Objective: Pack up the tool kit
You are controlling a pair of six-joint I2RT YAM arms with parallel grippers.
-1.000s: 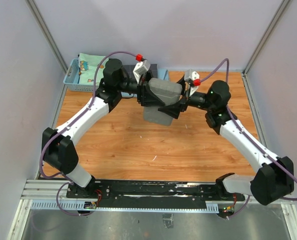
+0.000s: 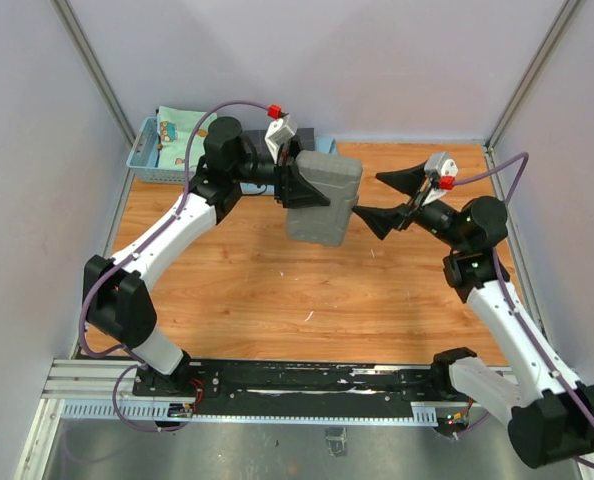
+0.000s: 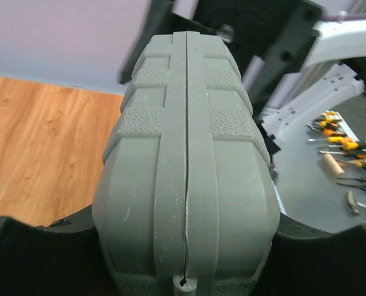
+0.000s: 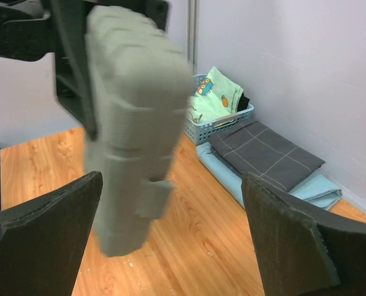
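Observation:
A closed grey tool case (image 2: 326,190) is held up over the table, with my left gripper (image 2: 305,190) shut on it. In the left wrist view the case (image 3: 186,166) fills the space between the fingers, its seam running lengthwise down the middle. To the right of the case, my right gripper (image 2: 377,200) stands open, its fingers turned towards the case and nothing between them. From the right wrist view the case (image 4: 137,129) hangs upright, a latch-like tab showing on its lower side. Its inside is hidden.
At the back left is a blue basket (image 2: 157,173) with a green printed cloth (image 4: 217,97). Beside it lie a dark folded cloth (image 4: 263,151) and a light blue one (image 4: 318,190). Several hand tools (image 3: 349,145) lie beyond the arm. The wooden table (image 2: 277,310) is clear in front.
My right gripper is now away from the case, farther to the right, whereas a second ago it touched or overlapped it. The left gripper and the case have barely moved.

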